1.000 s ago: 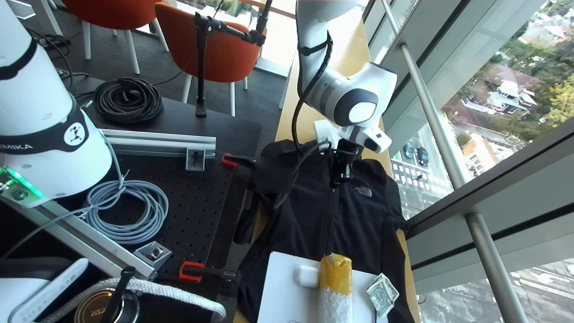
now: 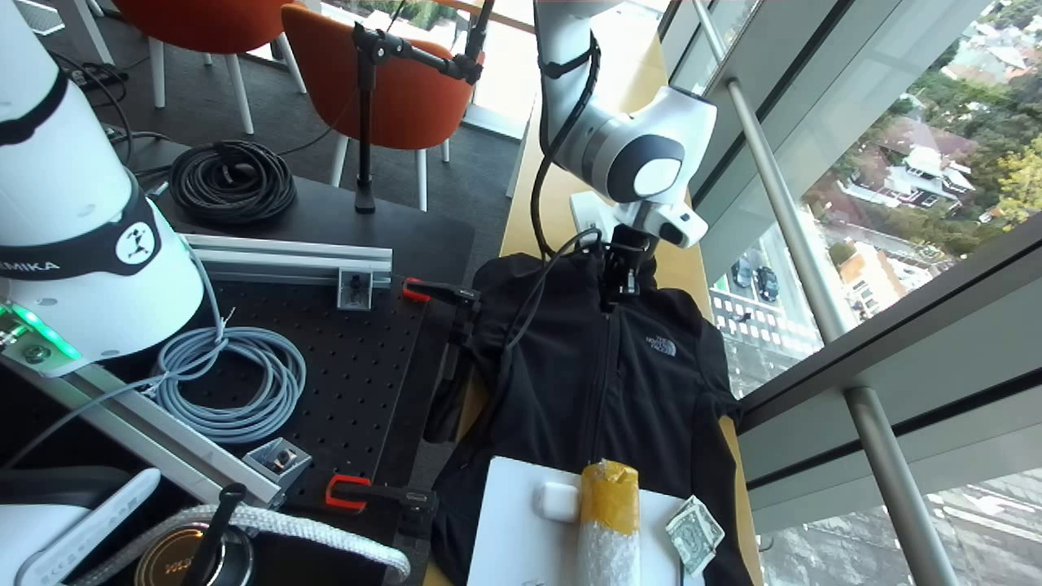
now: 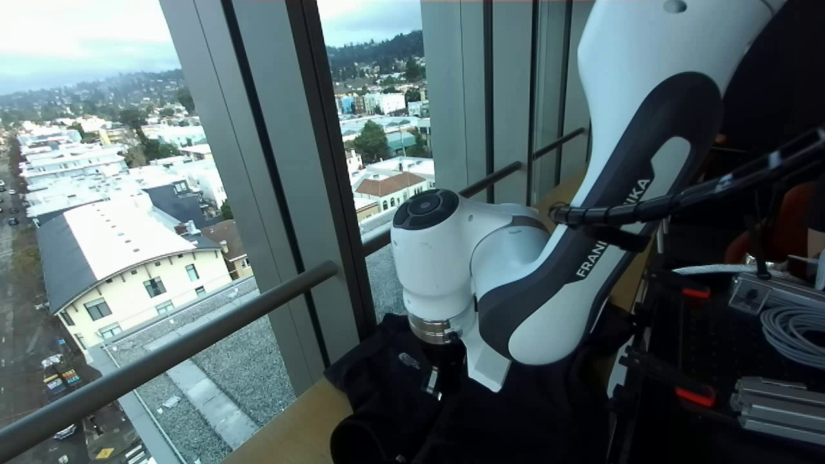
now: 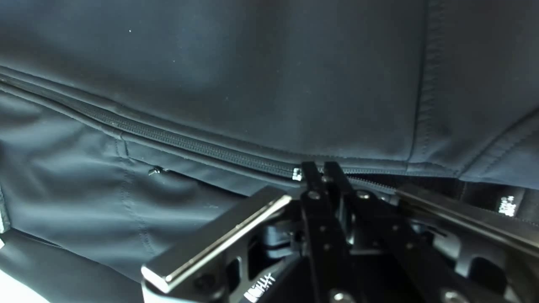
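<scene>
A black jacket [image 2: 547,381] with a white chest logo [image 2: 661,346] lies spread on the narrow wooden table. In the wrist view its front zipper [image 4: 202,146] runs across the middle, its teeth together on the left and apart just right of the slider [image 4: 297,174]. My gripper is at that slider, its two fingertips close together, apparently on the zipper pull, which they mostly hide. From the first exterior view, the gripper [image 2: 611,304] reaches down onto the jacket's upper front near the collar. The second exterior view shows little of the fingers against dark cloth.
On the jacket's lower end lies a white board [image 2: 508,527] bearing a wrapped roll [image 2: 610,527], a white box [image 2: 558,501] and banknotes [image 2: 694,536]. Red-tipped clamps [image 2: 381,496] line the black bench's edge. Windows and a rail [image 2: 791,215] bound the other side.
My gripper and arm have shifted a short way up the jacket front, toward the collar. The zipper slider appears to have moved along with the fingertips. The board and its load are unmoved.
</scene>
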